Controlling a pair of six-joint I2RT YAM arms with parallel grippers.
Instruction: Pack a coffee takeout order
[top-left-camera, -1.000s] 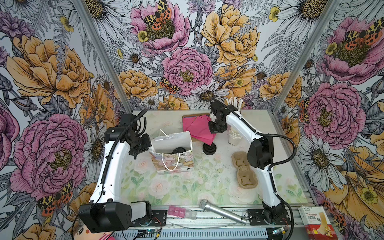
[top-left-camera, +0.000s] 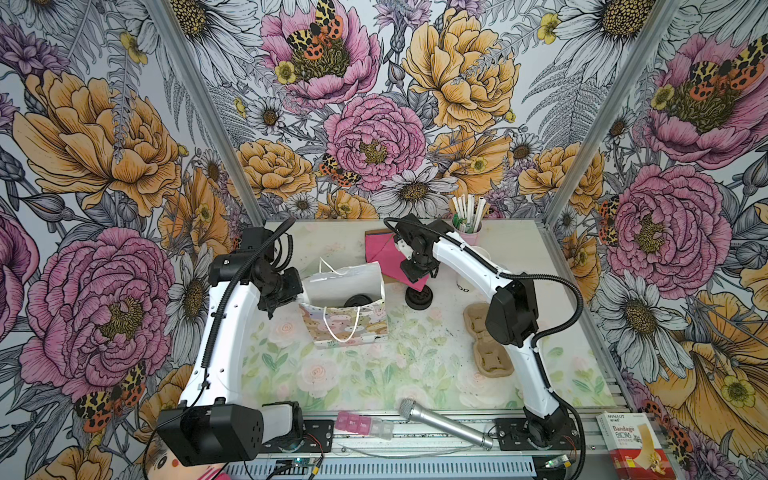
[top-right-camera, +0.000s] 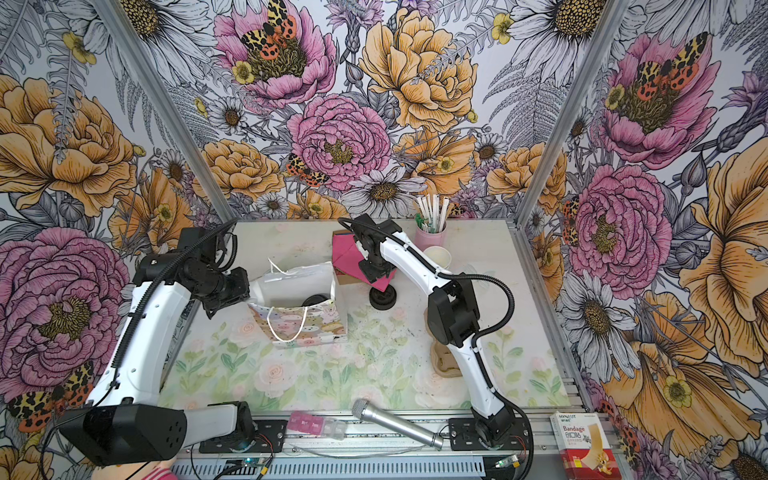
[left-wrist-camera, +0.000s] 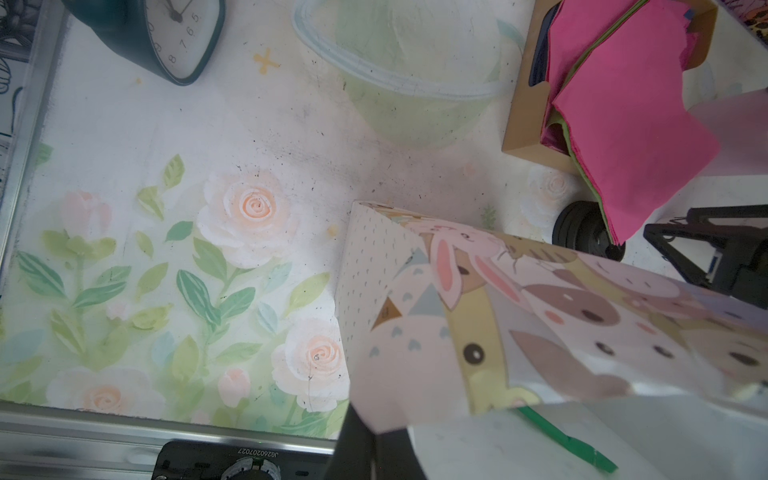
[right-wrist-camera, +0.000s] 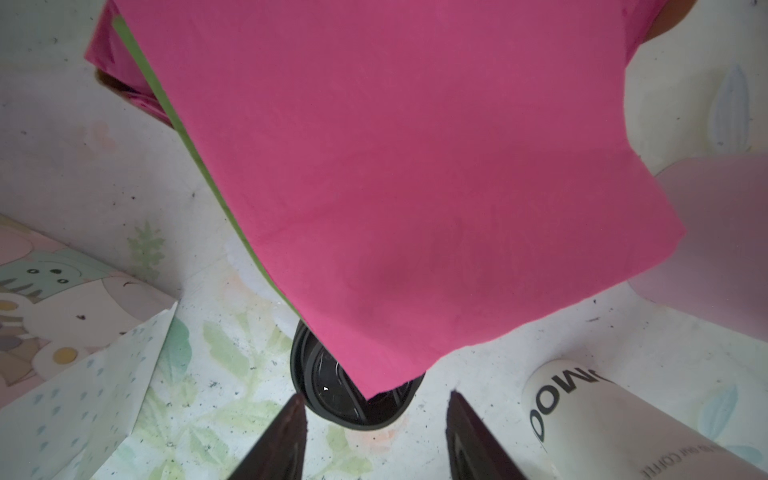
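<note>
A paper bag (top-left-camera: 344, 320) printed with animals stands upright on the table, a dark round lid visible inside. At its left edge is my left gripper, shut; the bag's side (left-wrist-camera: 416, 352) runs right up to its fingertips, and whether any paper is between them is hidden. My right gripper is open and empty above the black lid (right-wrist-camera: 352, 392). Pink napkins (right-wrist-camera: 416, 184) hang out of their box beyond it, one corner over that lid. A white paper cup stands to the right in the right wrist view.
A pink holder with straws (top-right-camera: 430, 228) stands at the back. The cardboard cup carrier (top-left-camera: 489, 348) is at right, partly behind my right arm. A clock (left-wrist-camera: 172, 36) and a clear container (left-wrist-camera: 408, 80) are at left. A microphone (top-left-camera: 444, 421) lies at the front edge.
My right gripper has moved left, from beside the cups to over the napkins and black lid. The left arm and the bag have stayed in place.
</note>
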